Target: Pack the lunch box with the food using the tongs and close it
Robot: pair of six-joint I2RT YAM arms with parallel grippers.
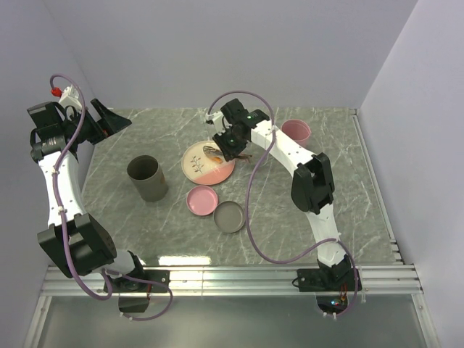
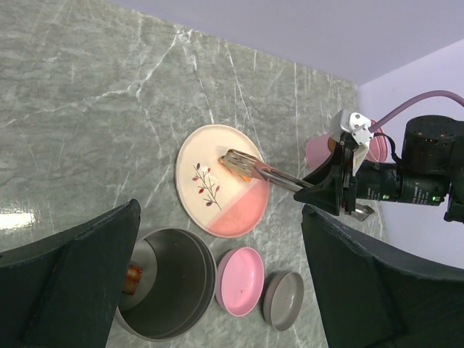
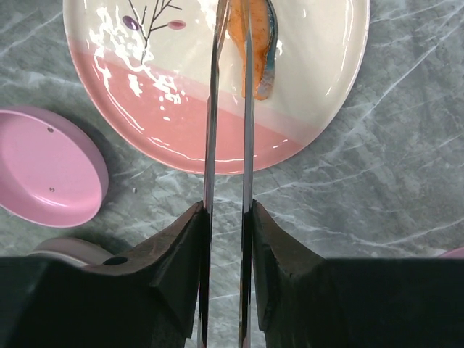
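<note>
The metal tongs [image 2: 272, 174] sit between the fingers of my right gripper, which is shut on them. In the right wrist view, their two arms run parallel with a narrow gap, reaching over an orange piece of salmon [image 3: 266, 76] with a grey edge. That piece lies on the cream and pink plate [image 1: 194, 174]; the tongs' tips partly cover it, and I cannot tell whether they grip it. My left gripper is open and empty, raised at the far left. Below it stands the dark grey lunch box [image 2: 177, 290], with brown food [image 2: 133, 279] inside.
A small pink bowl [image 1: 202, 200] and a small grey bowl [image 1: 230, 217] sit in front of the plate. Behind my right arm stands a pink cup [image 1: 296, 131]. The right side and front of the grey marbled table [image 1: 319, 239] are clear.
</note>
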